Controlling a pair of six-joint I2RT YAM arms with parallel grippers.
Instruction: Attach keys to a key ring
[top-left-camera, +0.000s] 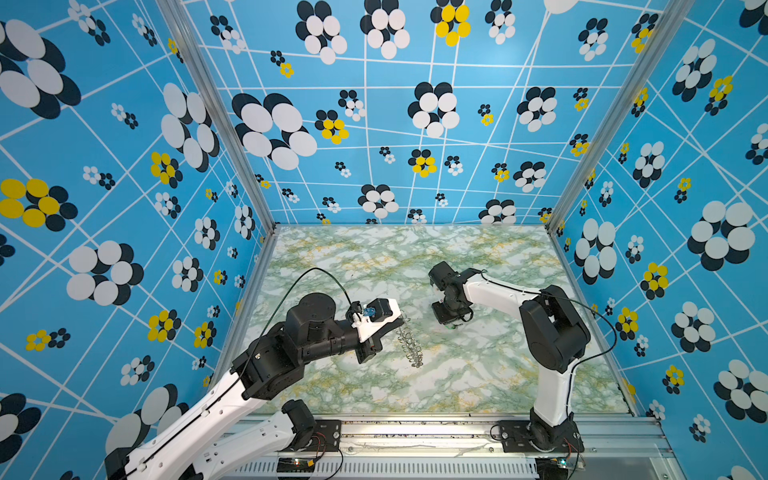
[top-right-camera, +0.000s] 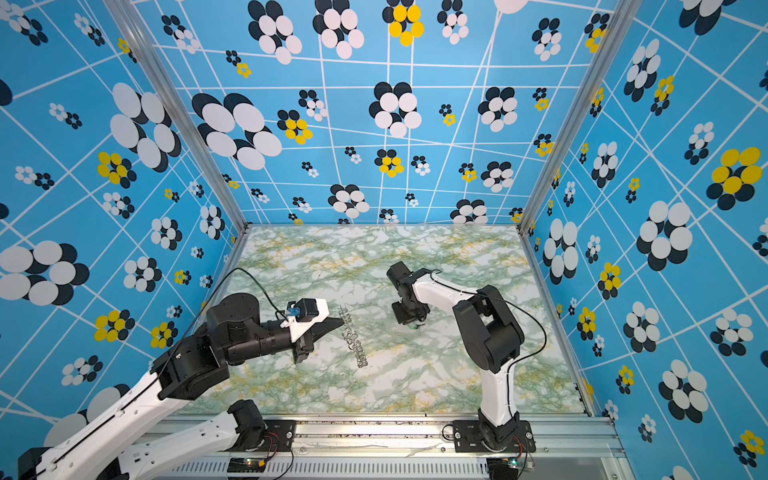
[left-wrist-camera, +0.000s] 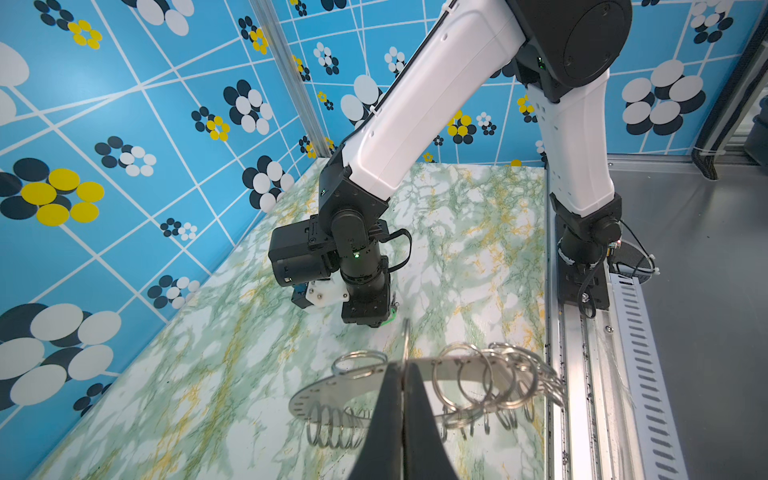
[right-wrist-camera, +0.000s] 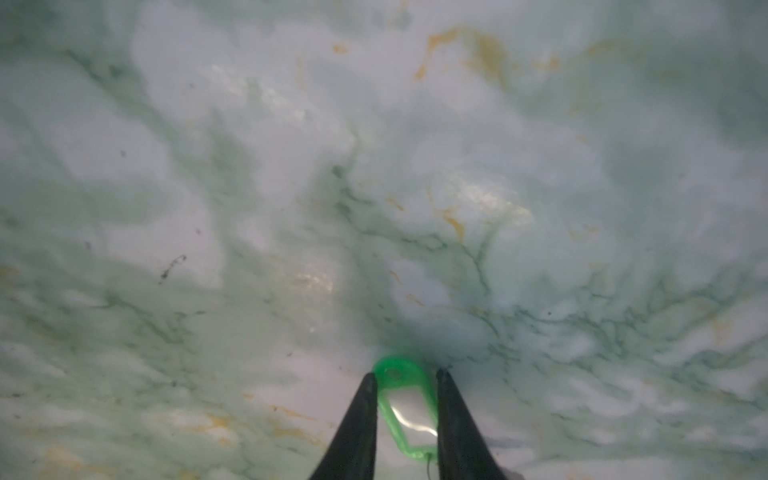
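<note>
A thin metal hoop with many small rings on it, the key ring, hangs in my left gripper, which is shut on its near edge above the table. In the top left view the key ring looks nearly edge-on. My right gripper points down near the table, part open. A green-framed key tag with a pale middle lies between its fingers, touching or almost touching them. The tag's lower end is partly cut off and partly covered. No key blade shows clearly.
The marbled table is clear behind both arms and to the right. A metal rail runs along its front edge.
</note>
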